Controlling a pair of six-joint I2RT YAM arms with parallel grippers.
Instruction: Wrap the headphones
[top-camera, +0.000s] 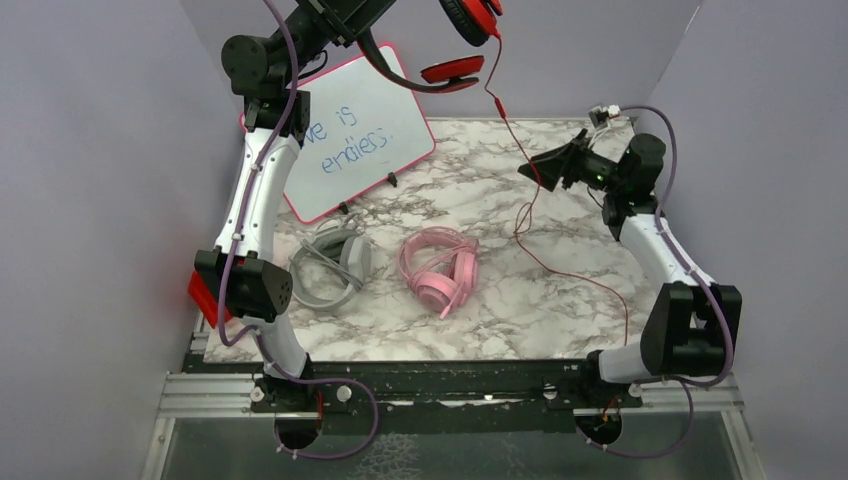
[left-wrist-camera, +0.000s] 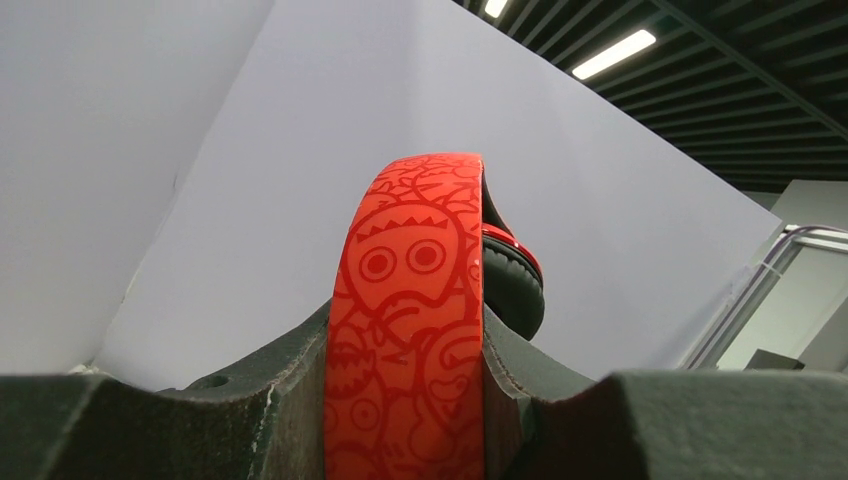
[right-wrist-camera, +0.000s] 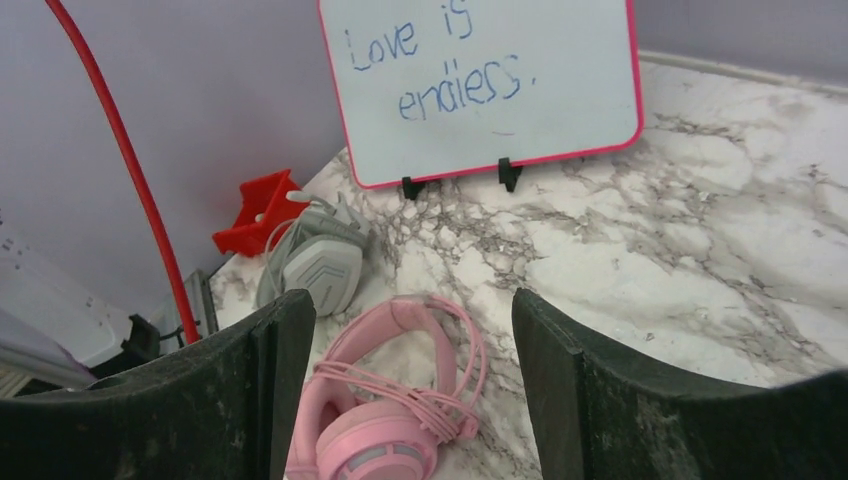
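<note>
Red-and-black headphones (top-camera: 448, 72) hang high at the top of the top view, partly out of frame. My left gripper is shut on their patterned red band (left-wrist-camera: 405, 300), which fills the space between the fingers in the left wrist view. A red cable (top-camera: 511, 128) runs down from an earcup to the table, with a small loop there, and on toward the front right. My right gripper (top-camera: 560, 158) stands open at the right, near the cable, with nothing between its fingers; in its wrist view the cable (right-wrist-camera: 145, 190) passes at the left.
Bundled grey headphones (top-camera: 305, 285) and pink headphones (top-camera: 440, 300) lie on the marble table (top-camera: 460, 340). A whiteboard (top-camera: 380, 120) with writing leans at the back left. A red object (top-camera: 205, 295) lies at the far left. The right middle of the table is mostly clear.
</note>
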